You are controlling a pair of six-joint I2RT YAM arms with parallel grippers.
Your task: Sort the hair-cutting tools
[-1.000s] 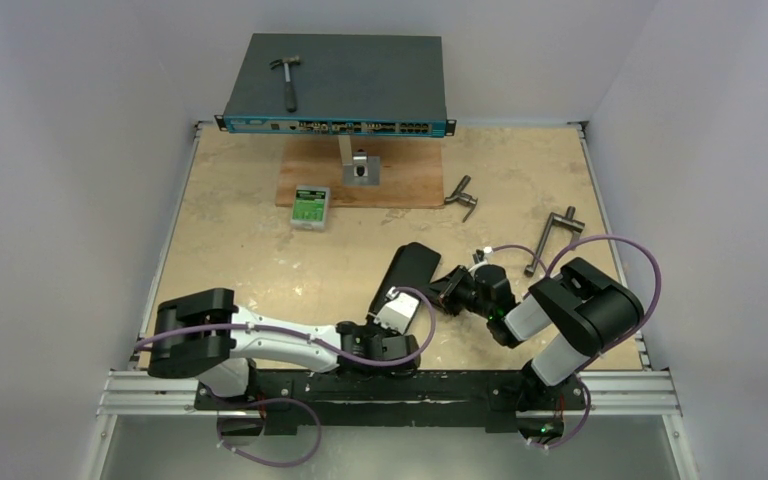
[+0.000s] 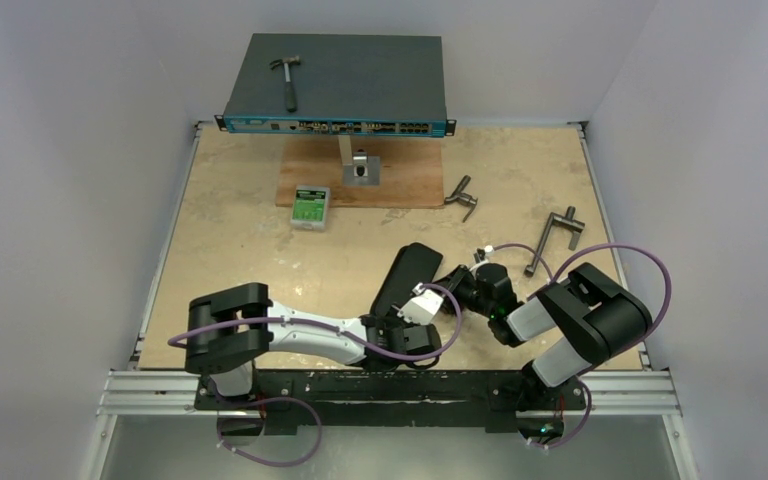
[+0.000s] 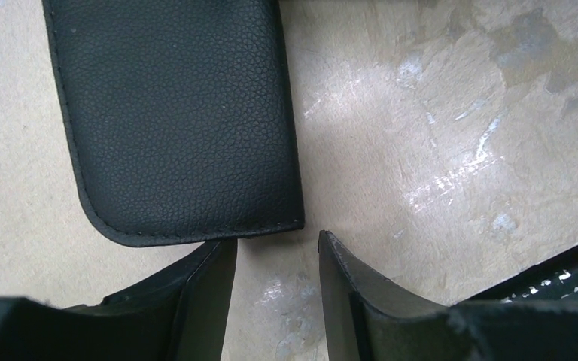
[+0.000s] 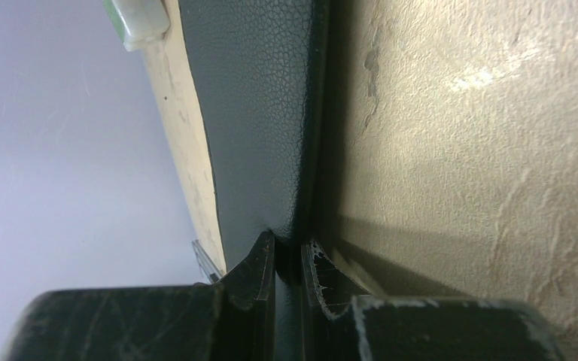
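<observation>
A black leather case [image 2: 407,272] with stitched edges lies on the table at the front middle. In the right wrist view my right gripper is shut on the long edge of this case [image 4: 252,120]. In the left wrist view my left gripper stands open just at the short end of the case [image 3: 173,120], with the case's corner above its fingertips and the tabletop showing between them. In the top view the left arm reaches across the front to the case's lower end. Any tools inside the case are hidden.
A green-labelled box [image 2: 309,208] lies left of centre. Metal fittings [image 2: 460,200] and a larger metal piece [image 2: 550,240] lie at the right. A black device [image 2: 336,80] with a hammer [image 2: 290,90] on it stands at the back. The left of the table is clear.
My left arm has moved to the right along the front, toward the lower end of the case. The right arm has moved very slightly; the case looks unmoved.
</observation>
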